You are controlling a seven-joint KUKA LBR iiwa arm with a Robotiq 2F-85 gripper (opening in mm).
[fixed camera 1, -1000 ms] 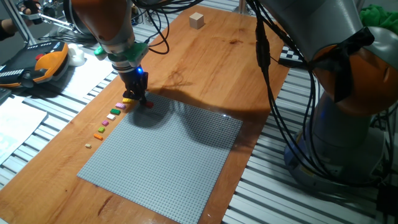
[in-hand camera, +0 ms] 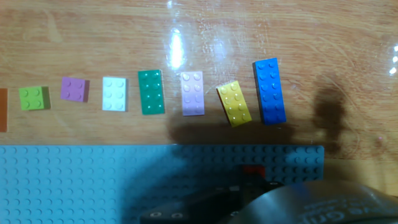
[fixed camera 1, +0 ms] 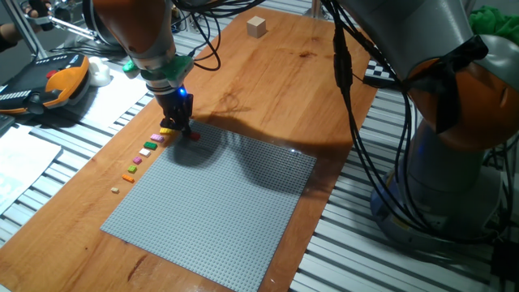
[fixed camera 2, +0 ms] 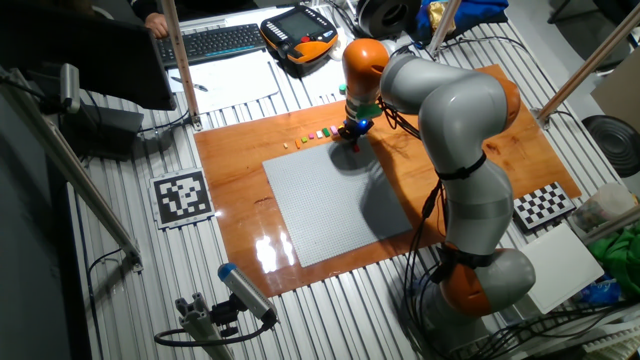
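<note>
At the far left corner of the grey baseplate [fixed camera 1: 219, 195], my gripper [fixed camera 1: 186, 132] points down, low over the studs. A red brick [fixed camera 1: 195, 137] shows right beside its fingertips. In the wrist view a sliver of the red brick [in-hand camera: 254, 169] appears over the plate's edge rows, partly covered by the dark fingers. Whether the fingers are around the brick or apart from it is hidden, as is whether the brick is seated on the studs. In exterior view 2 the red brick [fixed camera 2: 356, 149] is a small spot under the gripper.
Loose bricks line the wood along the plate's edge: blue [in-hand camera: 270, 91], yellow [in-hand camera: 234, 104], lilac [in-hand camera: 193, 93], dark green [in-hand camera: 151, 92], white [in-hand camera: 114, 94], purple [in-hand camera: 74, 89], lime [in-hand camera: 33, 98]. A wooden cube [fixed camera 1: 256, 27] stands far back. Most of the baseplate is bare.
</note>
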